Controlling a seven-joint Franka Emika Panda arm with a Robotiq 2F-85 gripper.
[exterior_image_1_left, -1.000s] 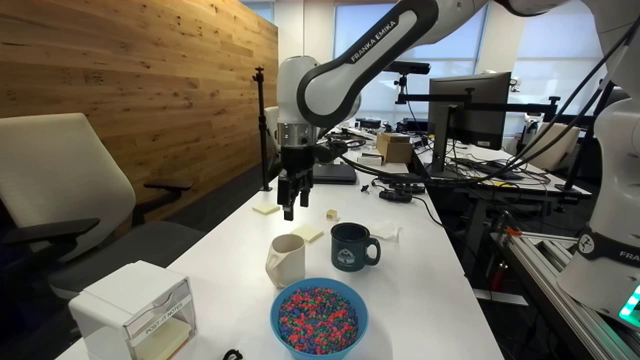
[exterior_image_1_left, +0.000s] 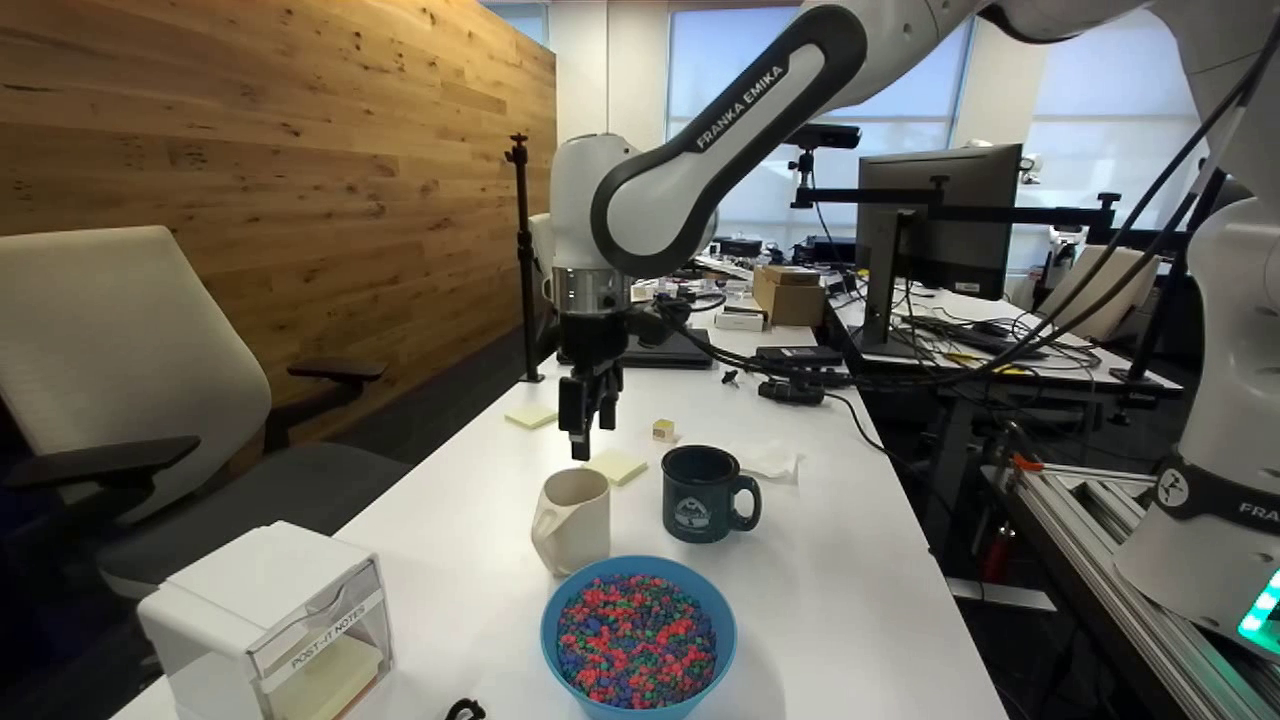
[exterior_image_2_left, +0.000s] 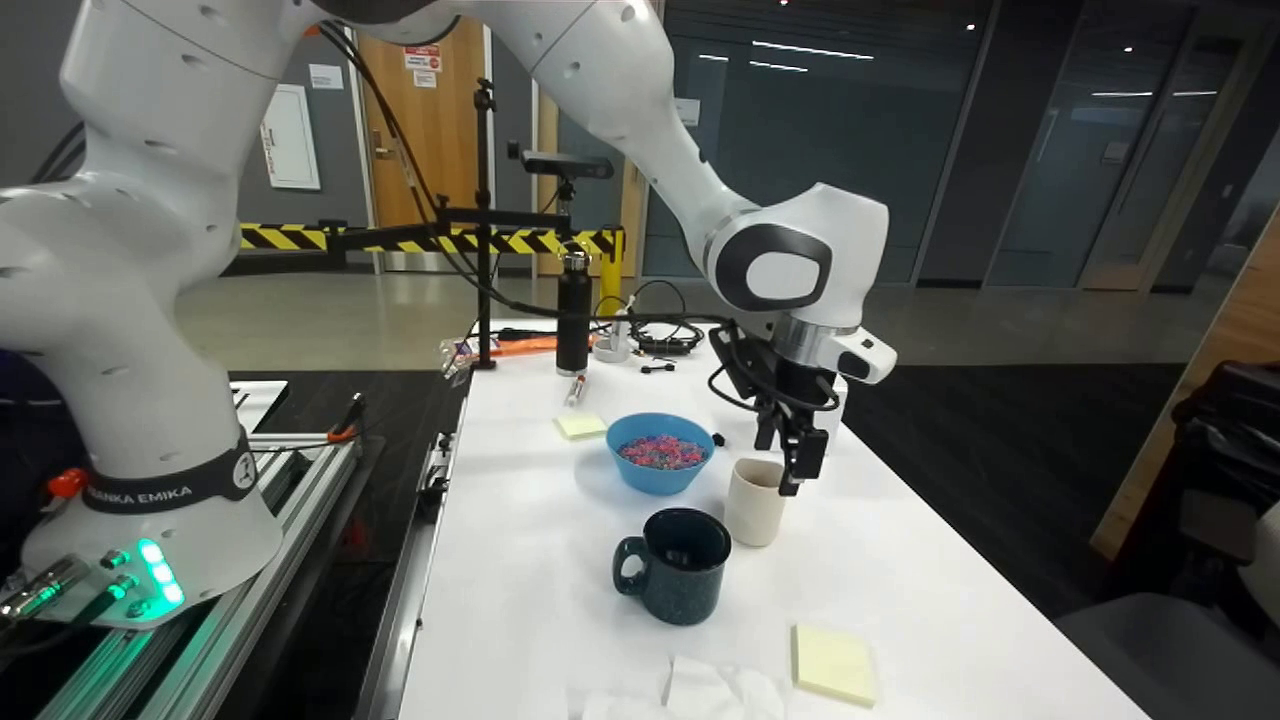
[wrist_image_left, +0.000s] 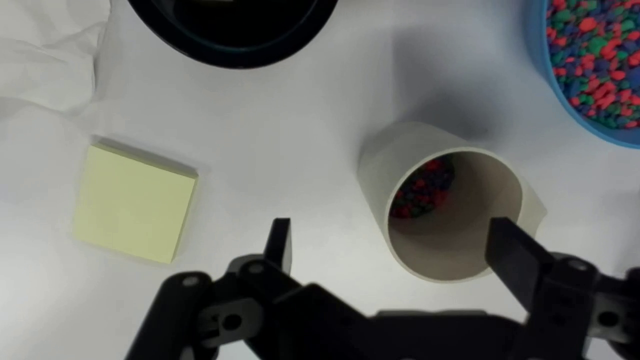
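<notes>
My gripper stands open above the table, with no object held between its fingers. Just below and beside it is a cream cup (wrist_image_left: 384, 174), upright, with a handle or spout on one side. Red, green and blue bits (wrist_image_left: 420, 189) lie inside the cup in the wrist view. A blue bowl (exterior_image_1_left: 720, 612), filled with the same coloured bits, sits close to the cup in exterior view 1. The dark green mug (exterior_image_1_left: 702, 504) with a mountain print rests to the right of the cup there; the wrist view cuts off its far side.
Yellow sticky notes (wrist_image_left: 135, 204) and a crumpled white tissue (wrist_image_left: 45, 54) lie near the mug. A white Post-it dispenser (exterior_image_1_left: 264, 624) occupies the front left corner. A small yellow cube (exterior_image_1_left: 663, 430) sits farther back. Table space right of the bowl is clear.
The gripper has come down a little, towards the table near the cream cup. Cup, mug and bowl have stayed in place.
</notes>
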